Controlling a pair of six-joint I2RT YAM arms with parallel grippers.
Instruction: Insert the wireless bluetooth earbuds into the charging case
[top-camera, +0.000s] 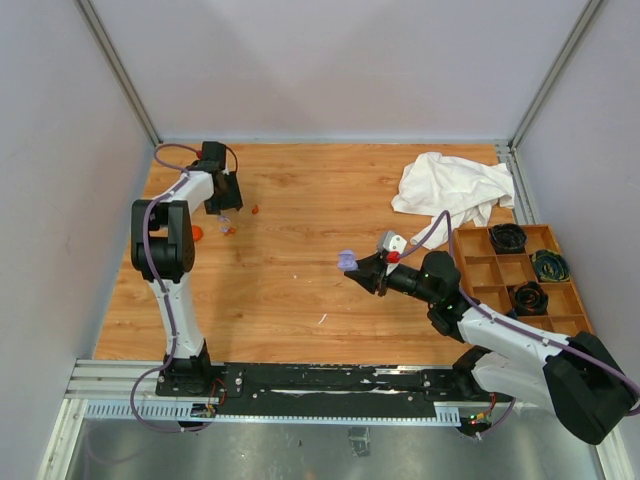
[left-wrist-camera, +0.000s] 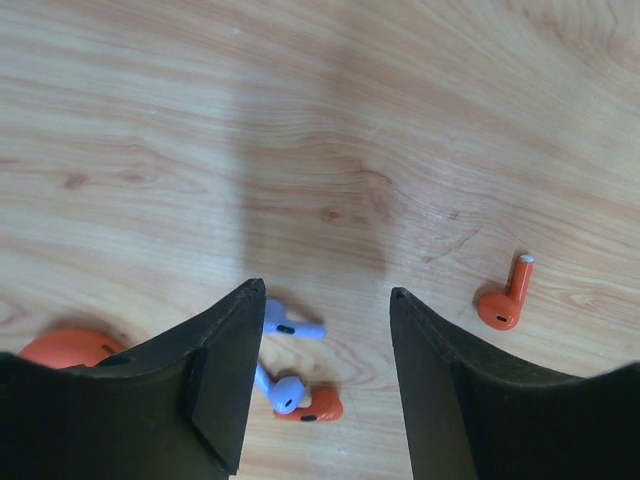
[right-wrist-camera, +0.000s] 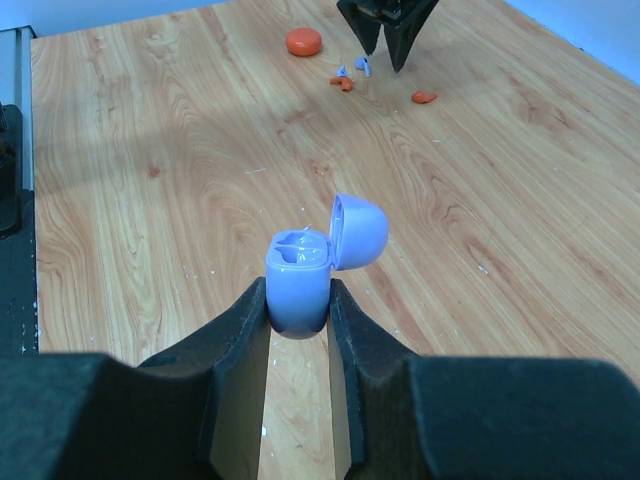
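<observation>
My right gripper is shut on the blue charging case (right-wrist-camera: 298, 290), held upright above the table with its lid (right-wrist-camera: 360, 232) swung open; the slots inside look empty. At the far left, my left gripper stands part open, nothing between its fingers. In the left wrist view one blue earbud (left-wrist-camera: 288, 322) lies on the table near the tip of the left finger. A second blue earbud (left-wrist-camera: 286, 394) lies closer in, against an orange earbud (left-wrist-camera: 322, 406). Another orange earbud (left-wrist-camera: 505, 297) lies apart, beyond the right finger.
An orange case (top-camera: 196, 233) sits beside the left arm. A white cloth (top-camera: 455, 190) lies at the back right, and a wooden divided tray (top-camera: 485, 272) with black coils stands at the right. The table's middle is mostly clear.
</observation>
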